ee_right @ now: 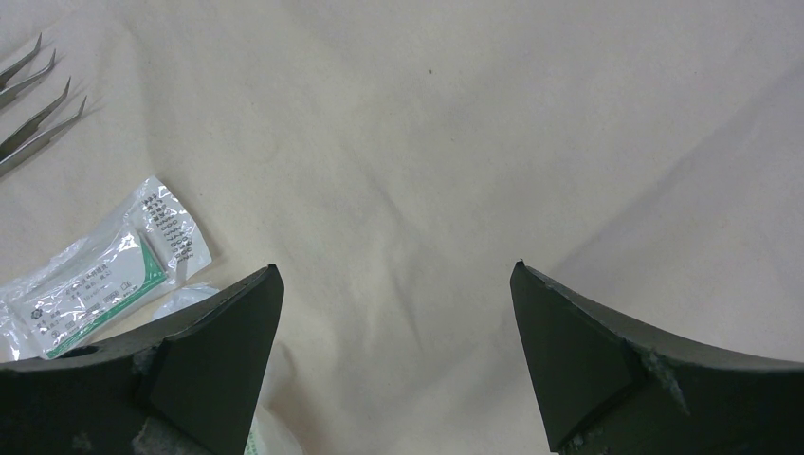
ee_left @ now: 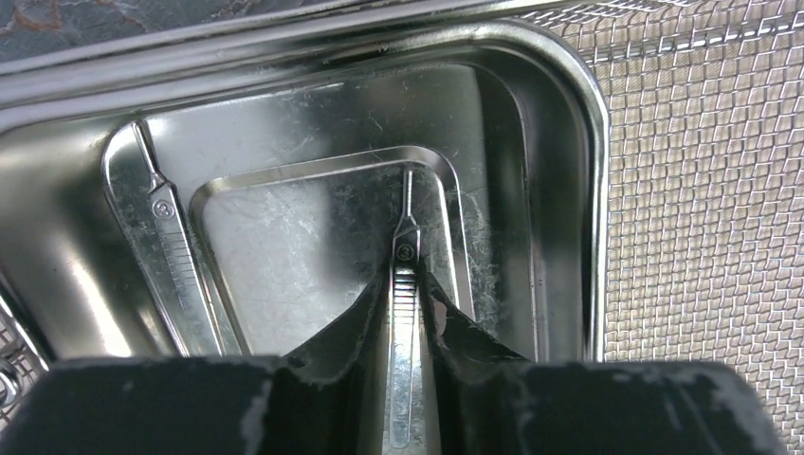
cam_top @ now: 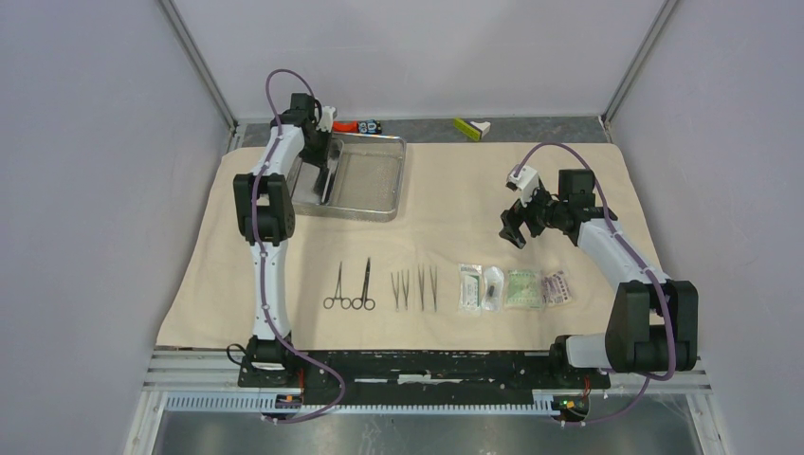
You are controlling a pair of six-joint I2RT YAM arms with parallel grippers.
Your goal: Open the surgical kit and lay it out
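Note:
My left gripper is down inside the inner steel tray [ee_left: 569, 114] at the kit's left side, its fingertips close around a scalpel handle [ee_left: 406, 246]; whether they grip it I cannot tell. A second handle [ee_left: 171, 237] lies left of it in that tray. In the top view the inner tray sits in the mesh tray [cam_top: 370, 212]. My right gripper stands open over bare cloth, above and beside wrapped packs [ee_right: 95, 284]. Scissors [cam_top: 365, 289], tweezers [cam_top: 423, 289] and packs [cam_top: 524, 287] lie in a row along the cloth's front.
A red-and-black item [cam_top: 356, 126] and a yellow-green box [cam_top: 469, 129] lie on the back strip. The cloth's middle [cam_top: 455, 199] and left front are clear.

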